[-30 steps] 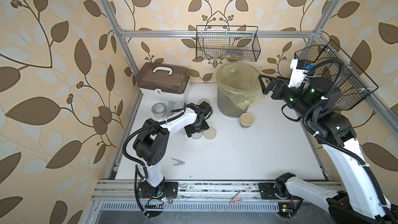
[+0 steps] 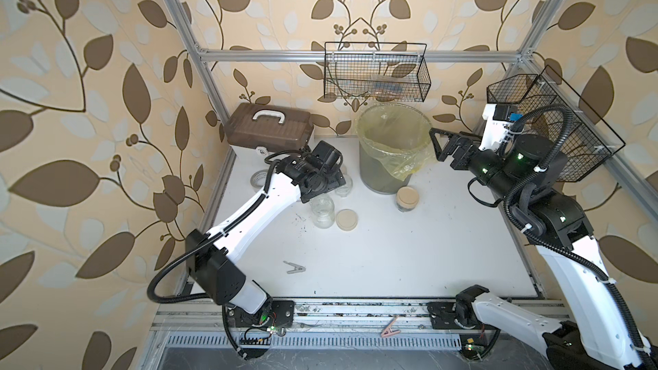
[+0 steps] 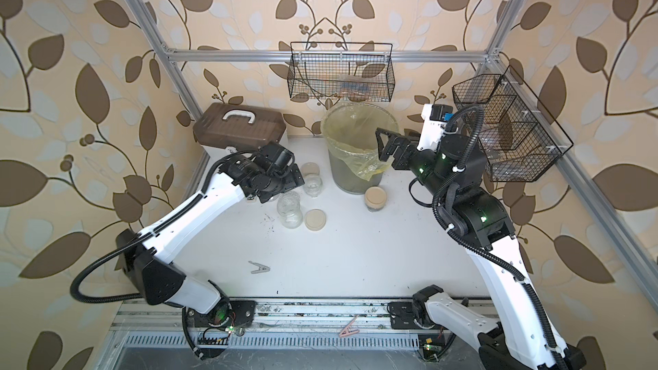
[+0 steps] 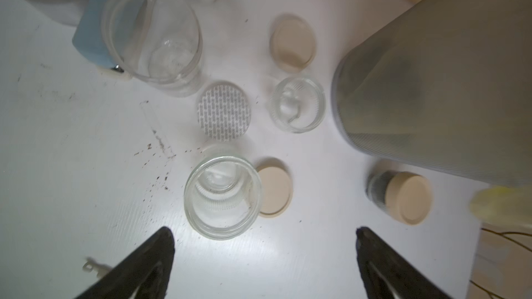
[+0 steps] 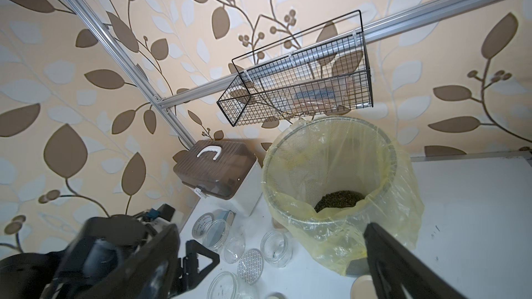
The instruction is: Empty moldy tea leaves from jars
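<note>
Glass jars stand on the table, seen from above in the left wrist view: a front jar (image 4: pixel 221 218), a small one (image 4: pixel 296 116) by the bin and a larger one (image 4: pixel 152 33) at back left. A lidded jar (image 4: pixel 407 199) stands right, beside the bin. Loose lids (image 4: pixel 274 191) and a perforated disc (image 4: pixel 224 108) lie among them. My left gripper hangs open above them, empty. My right gripper is open and empty, raised beside the bin (image 2: pixel 384 174); dark leaves (image 5: pixel 338 200) lie inside its yellow bag.
A brown-lidded box (image 2: pixel 267 126) stands at the back left, with a tape roll (image 5: pixel 202 227) near it. Wire baskets (image 2: pixel 375 78) hang at the back and right. A grey clip (image 2: pixel 294 267) lies in front. The table's front and right are mostly clear.
My left arm has extended and its gripper has risen from low among the jars, uncovering them. The right gripper has shifted slightly.
</note>
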